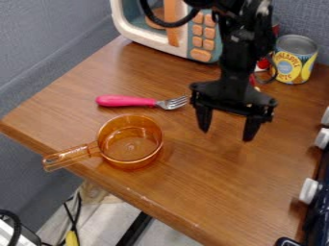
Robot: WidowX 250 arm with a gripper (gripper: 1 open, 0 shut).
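My black gripper (225, 125) hangs above the middle-right of the wooden table (193, 202) with its fingers apart and nothing between them. To its left lies a pink-handled fork (129, 101), and below that, at the front left, an orange translucent pot (129, 144) with its handle pointing left. Behind the arm stands a yellow can (293, 65), with a red item partly hidden by the arm.
A toy microwave (167, 29) stands at the back left. A dark appliance with white knobs (311, 211) lines the right edge. The table's front centre is clear.
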